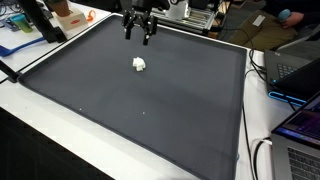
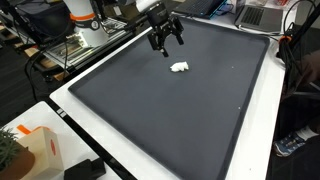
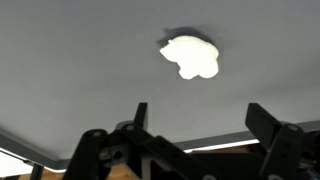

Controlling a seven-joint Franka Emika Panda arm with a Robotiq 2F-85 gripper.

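A small white object [image 1: 138,64], shaped somewhat like an animal figure, lies on the dark grey board [image 1: 130,110]. Seen from the other side, the same white object [image 2: 180,67] rests on bare board, with nothing touching it. My gripper [image 1: 138,35] is just beyond it toward the robot's base, above the board, fingers spread wide. In the wrist view the white object [image 3: 193,56] shows above and ahead of my gripper, outside the empty gap. How high the fingertips hang over the board is hard to tell.
Laptops [image 1: 298,155] and cables line the right edge. A plant pot [image 2: 14,158] stands near the board's corner, with a small wooden box right by it. The board around the white object is otherwise clear.
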